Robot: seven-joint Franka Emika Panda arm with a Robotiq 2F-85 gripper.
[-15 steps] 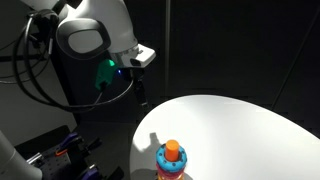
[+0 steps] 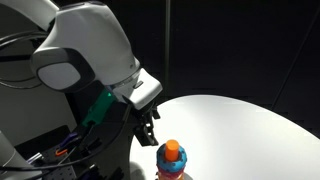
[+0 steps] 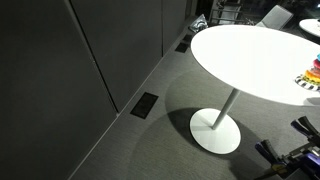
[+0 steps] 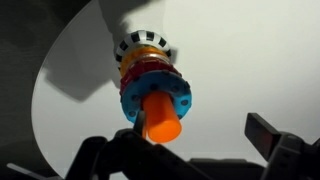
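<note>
A stacking-ring toy stands on the white round table, with an orange post on top, a blue ring, and red and orange rings below. My gripper is above and to the left of it in exterior view 1. In the wrist view the gripper is open, its fingers far apart. The toy's orange post lies close to the left finger, not centred in the gap; whether they touch, I cannot tell. A black-and-white base shows at the toy's far end. The toy is cut off by the frame edge in exterior view 2.
The white table top is bare around the toy. Cables and dark hardware lie at the lower left. A dark wall panel stands left of the table, with grey floor between.
My arm has come down and a little to the right, bringing the gripper nearer the toy. The toy has stayed in place.
</note>
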